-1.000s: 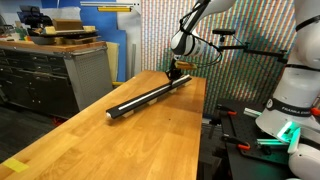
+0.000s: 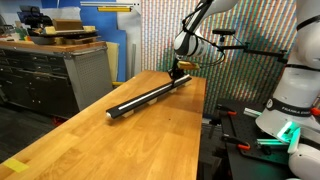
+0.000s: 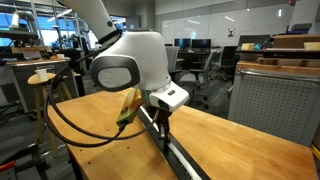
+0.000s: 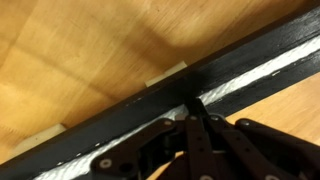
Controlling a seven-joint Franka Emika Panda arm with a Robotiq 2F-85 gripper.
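Observation:
A long black bar (image 2: 150, 96) with a pale strip along its length lies diagonally on the wooden table. My gripper (image 2: 177, 80) is down at the bar's far end. In the wrist view the shut fingertips of the gripper are over the pale strip (image 4: 240, 82), with nothing visible between them. From the other side, the white hand (image 3: 135, 75) hides part of the bar (image 3: 183, 163). Whether the fingertips touch the strip, I cannot tell.
Bare wooden tabletop (image 2: 110, 150) spreads in front of the bar. Small light blocks (image 4: 165, 74) show along the bar's side in the wrist view. Cabinets (image 2: 35, 80) stand behind the table. My arm's base (image 2: 292, 95) is at the right.
My arm has shifted very slightly to the right at the bar's far end. The bar appears to lie where it was.

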